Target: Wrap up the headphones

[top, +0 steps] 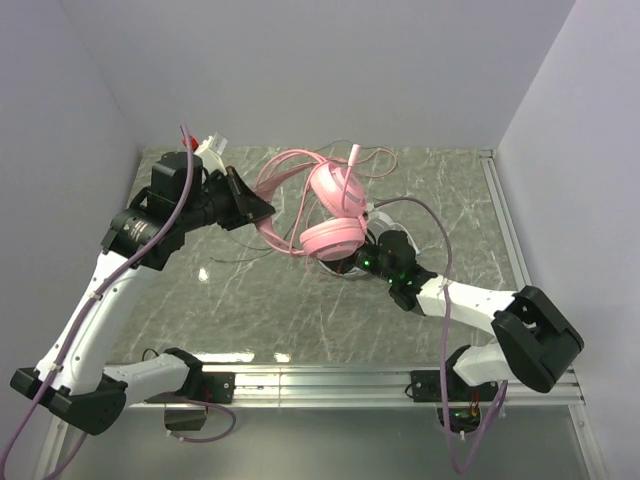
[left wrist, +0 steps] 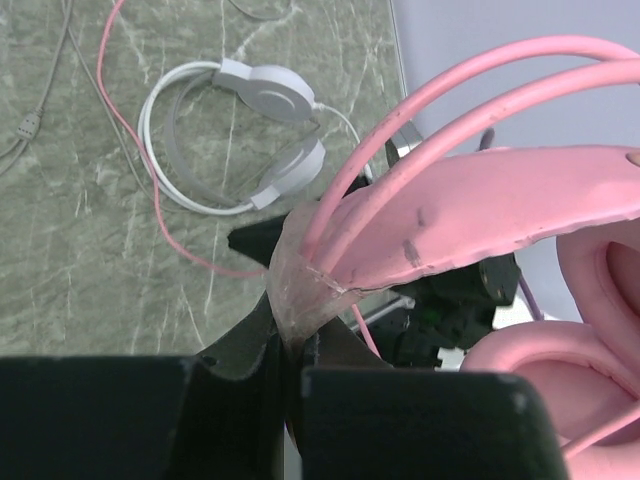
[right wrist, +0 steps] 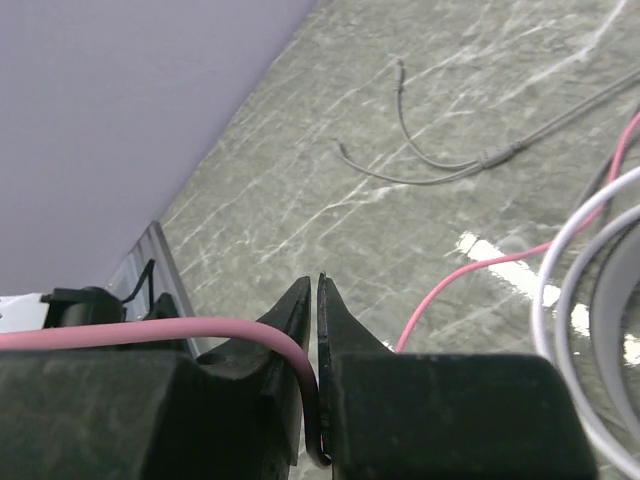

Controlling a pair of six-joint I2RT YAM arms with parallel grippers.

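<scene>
Held up off the table, the pink headphones (top: 337, 238) have their headband clamped in my left gripper (top: 268, 209). The left wrist view shows that headband (left wrist: 470, 205) running out from the shut left gripper, with the ear cups hanging at right. Just below the lower ear cup is my right gripper (top: 343, 265), its tips partly hidden. In the right wrist view, the right gripper has its fingers close together. The pink cable (right wrist: 225, 327) bends over one finger and drops between them; how firmly they press on it is not clear.
White headphones (left wrist: 275, 90) lie on the marble-patterned table (top: 230, 310), behind the right gripper in the top view. Grey cables (right wrist: 440, 175) spread across the table. A purple hose (top: 447, 330) loops over the right arm. The table's front left is clear.
</scene>
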